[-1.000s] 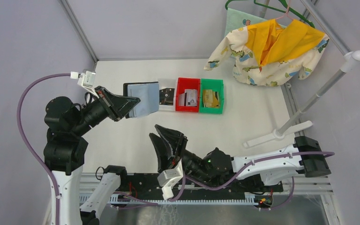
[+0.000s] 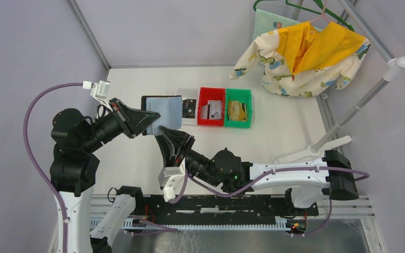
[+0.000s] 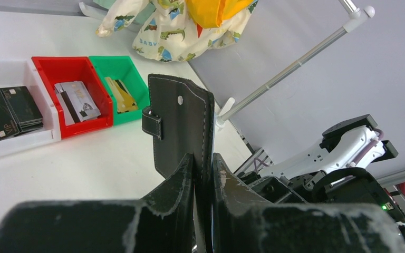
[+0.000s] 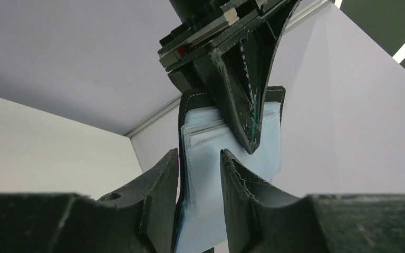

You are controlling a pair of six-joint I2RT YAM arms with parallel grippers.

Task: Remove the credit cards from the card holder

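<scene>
My left gripper is shut on one edge of the black card holder (image 3: 182, 121), which it holds up above the table. The holder is spread open, and its pale bluish sleeves (image 4: 208, 168) face the right wrist camera. From the front, my right gripper reaches over the holder's lower edge, its fingers parted, with the cover and sleeves between them and a gap still showing. In the top view the right fingertips (image 2: 166, 133) overlap the near edge of the sleeves. Whether a card sits in the sleeves cannot be made out.
To the right of the holder stand a white bin (image 3: 47, 134) with black cards, a red bin (image 3: 105, 121) with silver cards and a green bin (image 3: 140, 108) with gold cards. Baby clothes (image 2: 306, 60) hang at the back right from a rack. Nothing stands on the table to the right of the green bin except for the rack's white foot.
My right gripper has moved left and away from the front edge, up to the holder. The left gripper and holder have shifted only slightly.
</scene>
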